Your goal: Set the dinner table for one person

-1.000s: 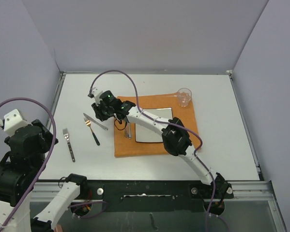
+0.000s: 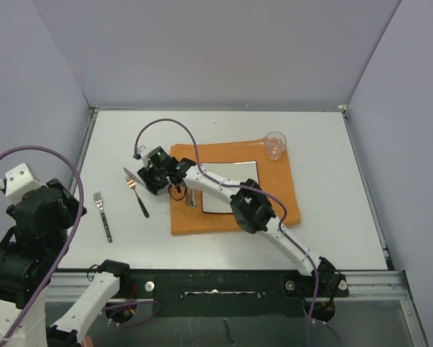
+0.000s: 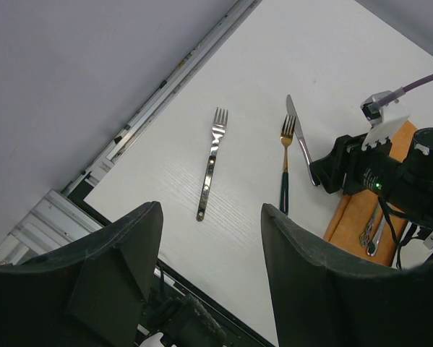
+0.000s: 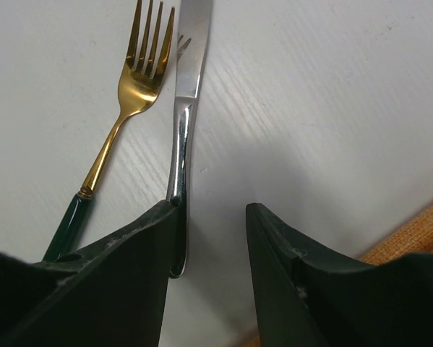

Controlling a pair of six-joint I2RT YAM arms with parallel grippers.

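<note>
A silver knife [image 4: 189, 69] lies on the white table, my right gripper open low over its handle, one finger at the handle. Beside it lies a gold fork with dark green handle [image 4: 138, 87]. A silver fork [image 2: 100, 210] lies further left. My left gripper is open, raised at the table's left, nothing between its fingers. An orange placemat [image 2: 194, 228] holds a square white plate [image 2: 216, 206], partly behind the right arm, with spoons [image 3: 375, 242] at its left side. A clear glass [image 2: 275, 144] stands at the mat's back right corner.
Grey walls [image 2: 216, 50] border the back and sides. The table is clear at the back left and right of the mat. The right arm reaches across the mat and plate.
My right gripper has moved down toward the knife and slightly right over the last second. The left arm has not moved.
</note>
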